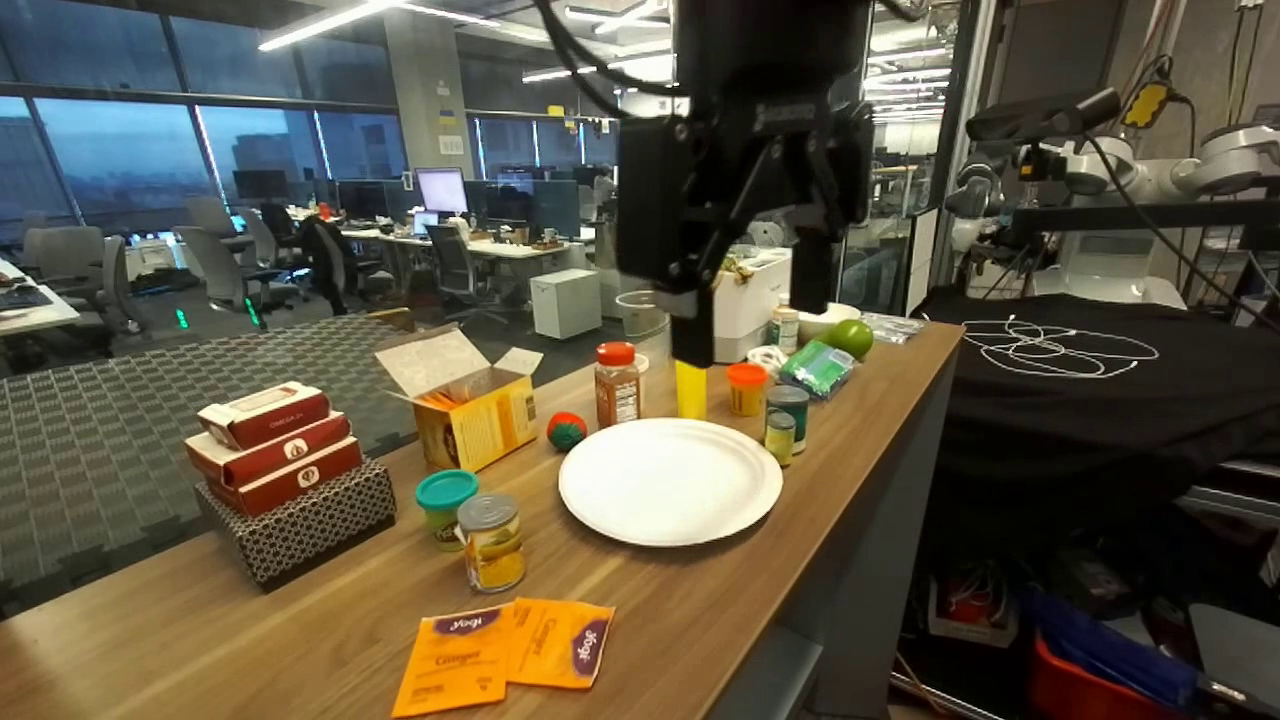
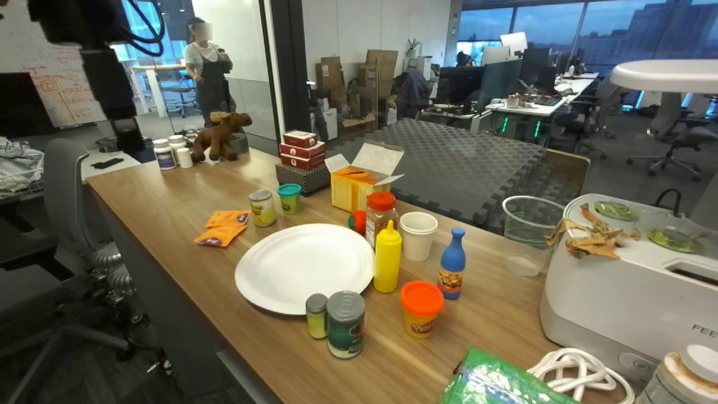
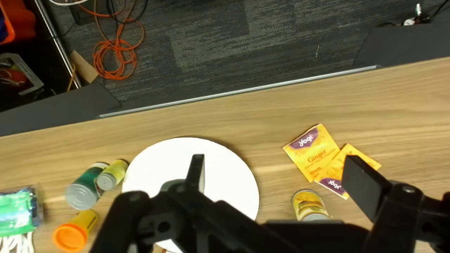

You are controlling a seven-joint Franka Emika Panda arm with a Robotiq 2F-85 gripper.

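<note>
My gripper hangs open above the counter, nothing between its fingers. In the wrist view one of its fingers overlaps the white plate, while the other is near the tea packets. The round white plate lies empty on the wood. Two orange Yogi tea packets lie overlapping to one side of it. A yellow-labelled can and a teal-lidded tub stand close together beyond the packets. The open yellow box holds more orange packets.
Around the plate stand a yellow squeeze bottle, a green can, a small can, an orange-lidded tub and a blue bottle. Red boxes are stacked at the edge. Bare wood lies in front of the packets.
</note>
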